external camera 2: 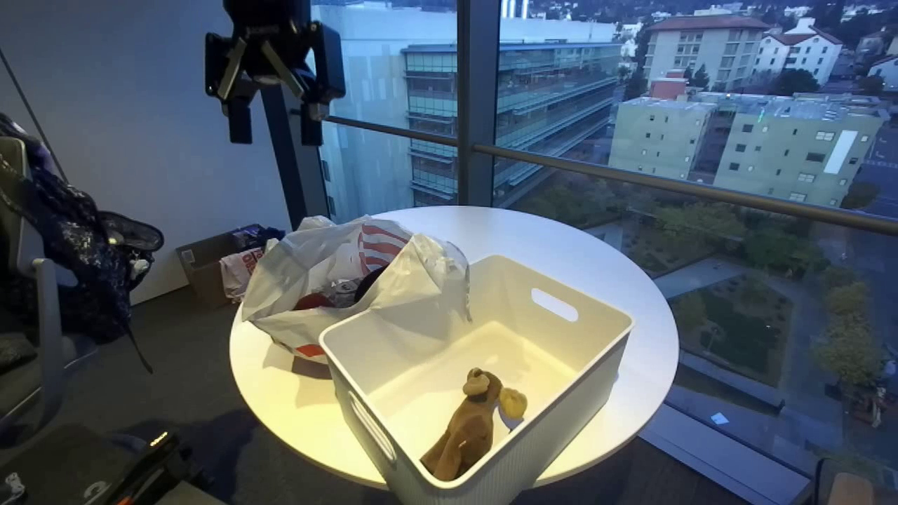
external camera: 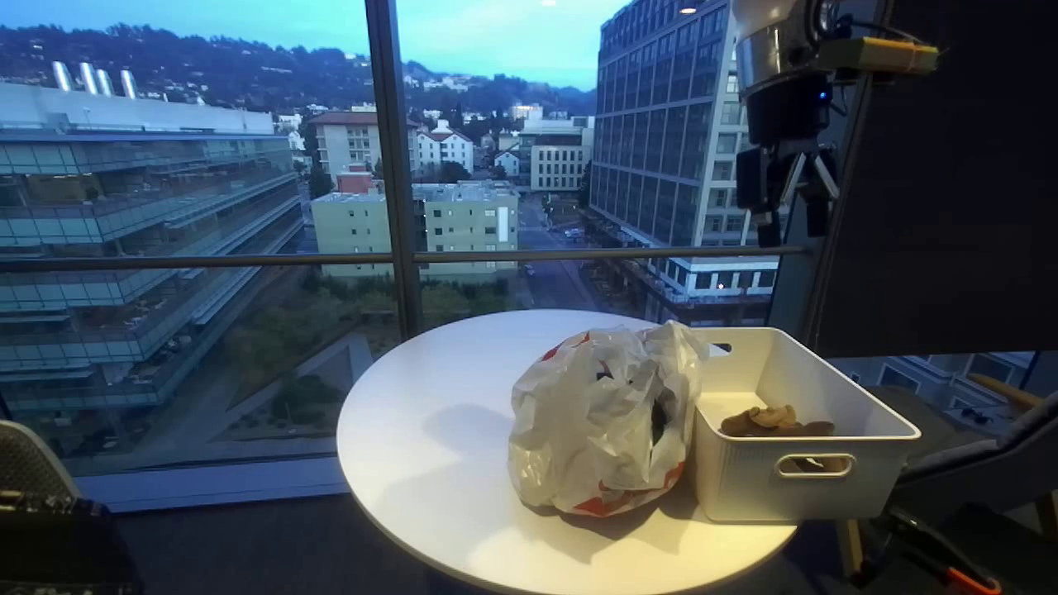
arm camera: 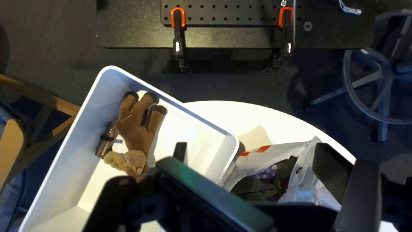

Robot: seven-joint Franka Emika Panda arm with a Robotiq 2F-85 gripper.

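My gripper [external camera 2: 276,133] hangs open in the air, well above the table, with nothing between its fingers. A white plastic bag [external camera: 595,426] with red markings sits on the table, its mouth spread toward the bin; dark, red and purple items [arm camera: 268,174] show inside. Against the bag stands a white bin [external camera: 803,476] with handle slots. In it lie a brown plush toy [external camera 2: 471,425] with tan antlers [arm camera: 116,160] and a brown cylinder [arm camera: 107,139]. From the wrist, the fingers appear over the bin's near part and the bag.
The round white table [external camera: 426,426] is bare to the left of the bag in exterior view 1. The bin reaches the table's edge. A dark bench [arm camera: 135,31] with orange clamps lies beyond it in the wrist view. Windows surround the far side.
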